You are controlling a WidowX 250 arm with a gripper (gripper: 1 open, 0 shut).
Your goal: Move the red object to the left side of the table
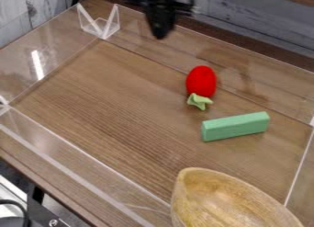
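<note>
A red object (pixel 201 80) with a small pale-green end lies on the right half of the wooden table. My gripper (pixel 161 28) is a dark, blurred shape at the top of the view, up and left of the red object and well apart from it. Most of the arm is cut off by the upper edge. Blur hides how the fingers stand, and no object shows at the fingertips.
A green block (pixel 236 127) lies just below and right of the red object. At the bottom right sits a yellow bowl (pixel 233 201). A clear wire-like piece (pixel 99 23) stands at the back left. The table's left half is otherwise bare.
</note>
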